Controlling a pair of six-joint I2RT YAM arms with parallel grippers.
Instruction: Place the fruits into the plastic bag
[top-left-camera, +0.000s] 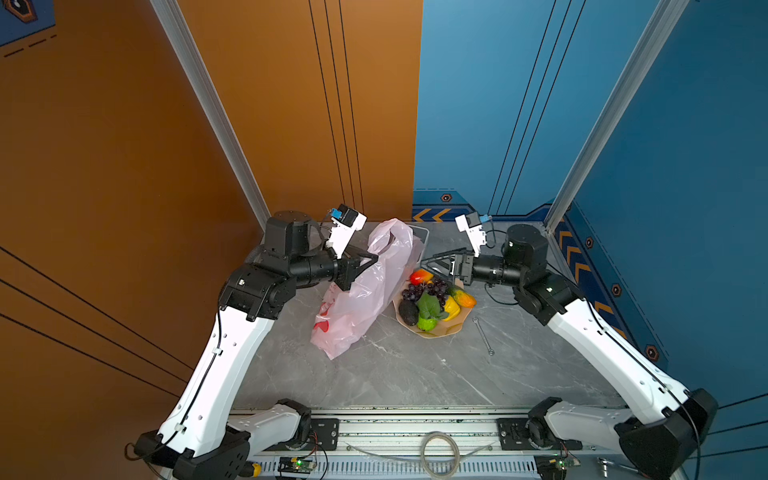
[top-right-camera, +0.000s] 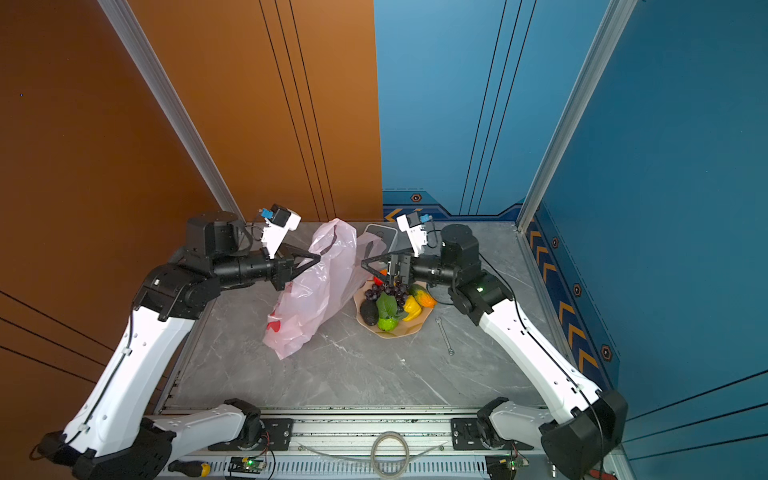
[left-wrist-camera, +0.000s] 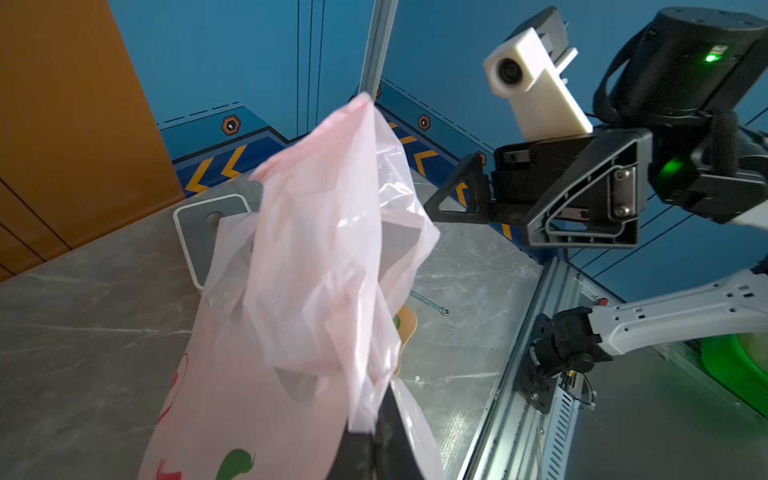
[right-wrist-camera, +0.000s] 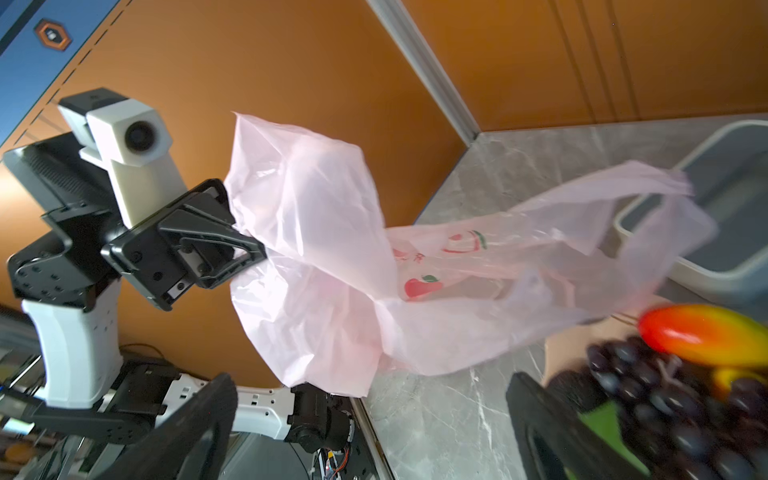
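Observation:
A thin pink plastic bag (top-left-camera: 369, 297) with red fruit prints hangs stretched from my left gripper, which is shut on its gathered edge. In the right wrist view the bag (right-wrist-camera: 320, 264) has a loose flap trailing to the right, toward the grey bin. My right gripper (top-left-camera: 425, 261) faces the bag from the right, over the plate's back edge. Its fingers (right-wrist-camera: 552, 432) are spread wide, with no fruit between them. On a tan scalloped plate (top-left-camera: 438, 333) sit dark grapes (top-left-camera: 413, 293), a red-orange fruit (right-wrist-camera: 704, 332), an avocado (top-left-camera: 408, 312) and green and yellow produce.
Behind the plate and bag stands a grey bin (top-right-camera: 385, 230), partly covered by the bag. A metal wrench (top-left-camera: 483, 336) lies right of the plate. Open grey table (top-left-camera: 400, 380) stretches across the front.

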